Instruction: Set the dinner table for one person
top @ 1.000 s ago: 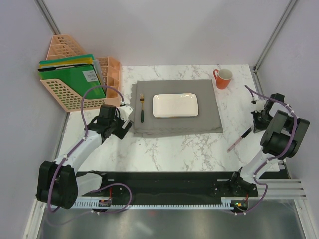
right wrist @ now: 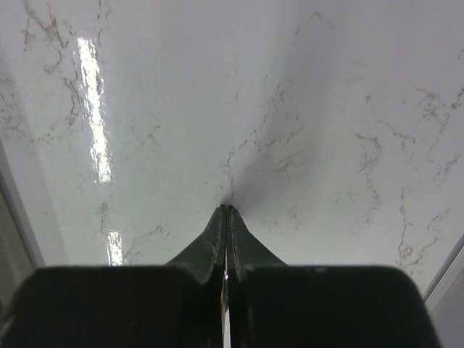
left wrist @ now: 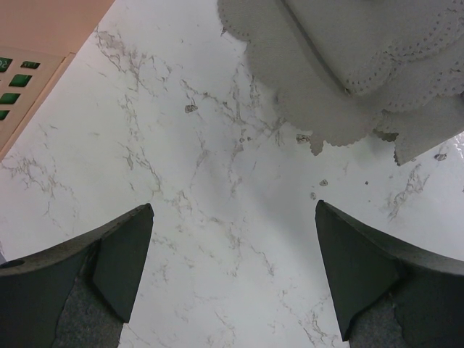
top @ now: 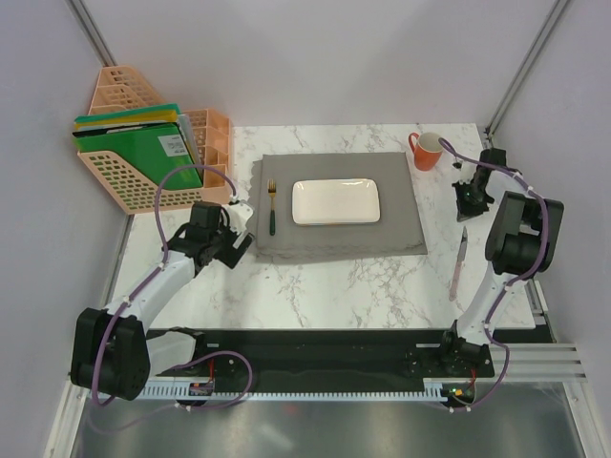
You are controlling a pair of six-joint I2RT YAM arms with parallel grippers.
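Note:
On the grey placemat [top: 396, 205] lies a white rectangular plate [top: 335, 201], with a fork [top: 272, 206] to its left. An orange-red mug [top: 426, 151] stands beyond the mat's right side. A knife [top: 458, 265] extends toward the front of the table at the right, its upper end close to my right gripper's tips. That right gripper is shut; a thin line shows between its fingers, but whether the knife is pinched there I cannot tell. Left of the mat my left gripper is open over bare marble, nothing between its fingers.
A peach-coloured basket [top: 212, 143] holding green and yellow folders [top: 143, 143] fills the back left. The mat's scalloped left edge [left wrist: 319, 130] lies near my left gripper. Bare marble [top: 334, 291] is free in front of the mat.
My right gripper has moved left and toward the back. The knife has turned from a slant to nearly straight front-to-back. My left arm, mat, plate, fork and mug have stayed put.

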